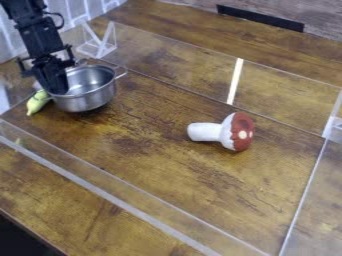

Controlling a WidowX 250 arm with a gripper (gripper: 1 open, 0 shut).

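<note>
At the left, my black gripper (51, 78) reaches down to the left rim of a steel pot (86, 92) with wire handles. Its fingertips are partly hidden at the rim, so what lies between them is unclear. A pale green vegetable-like object (38, 102) lies just left of the pot, partly behind it. A white mushroom toy (222, 133) with a red, spotted cap lies on its side to the right.
The wooden table (160, 190) is mostly clear in the middle and front. Clear low barriers run along the front left, back and right. A dark slot (259, 17) is at the back.
</note>
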